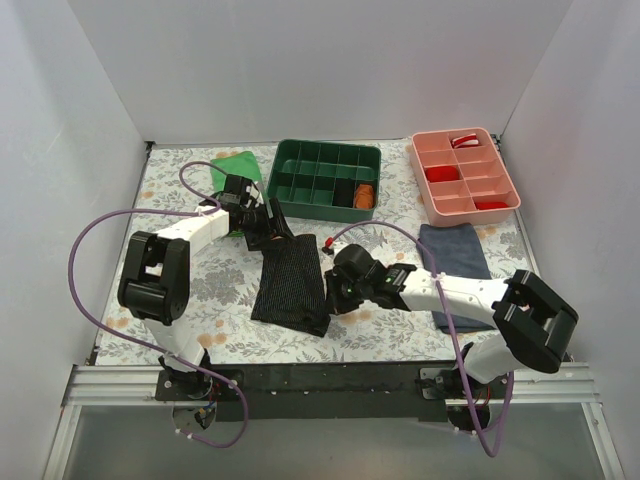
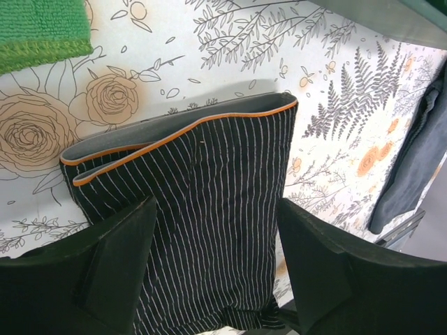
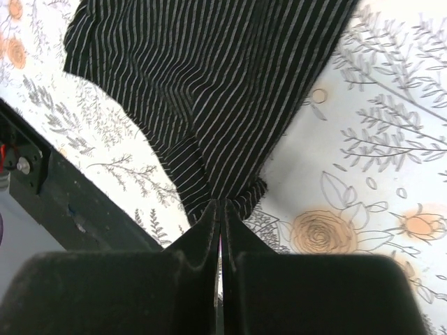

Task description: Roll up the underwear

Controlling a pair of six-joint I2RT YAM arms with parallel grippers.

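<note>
Black pinstriped underwear [image 1: 290, 285] lies folded into a long strip on the patterned cloth, its orange-edged waistband [image 2: 202, 122] toward the green box. Its near corner is bunched up, as the right wrist view shows. My left gripper [image 1: 282, 238] is over the waistband end, its fingers [image 2: 115, 262] parted, with the fabric seen below between them. At the bunched near corner is my right gripper, its fingertips together; whether a thin edge of cloth is caught between them cannot be told.
A green divided box [image 1: 323, 150] stands just behind the underwear, with dark and orange items in it. At the back right is a pink divided box [image 1: 455, 160] with red items. A green towel [image 1: 237, 168] lies at the back left, a dark grey cloth [image 1: 455, 250] at the right.
</note>
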